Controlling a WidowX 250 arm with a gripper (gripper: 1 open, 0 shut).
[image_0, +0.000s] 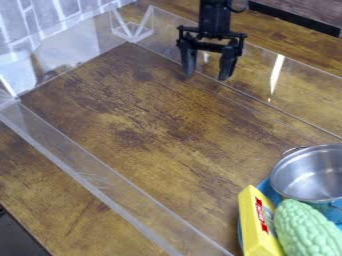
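A black gripper (207, 62) on a dark arm hangs at the top middle of the camera view, over the back of the wooden tray floor (147, 130), with its two dark fingers spread apart. Nothing is clearly visible between them.
Clear plastic walls edge the wooden surface. At the lower right sit a steel pot (307, 174), a yellow box (258, 223) and a green corn-like or cabbage-like object (305, 230) on something blue. The middle of the surface is bare.
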